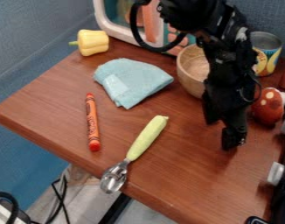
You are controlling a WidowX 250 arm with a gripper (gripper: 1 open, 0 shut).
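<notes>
The black robot arm reaches down from the top right, its gripper (pixel 226 136) low over the right part of the wooden table (pixel 133 175), right of a green-handled scoop (pixel 145 140) and in front of a wooden bowl (pixel 193 68). The gripper is dark, and I cannot tell whether it is open or shut. An orange crayon (pixel 93 121) and a folded light blue cloth (pixel 132 81) lie on the left part of the table.
A yellow pepper-like toy (pixel 93 41) sits at the back left. At the right are a can (pixel 265 51), a red round object (pixel 268 107) and a black appliance with white knobs (pixel 282 179). The front middle is fairly clear.
</notes>
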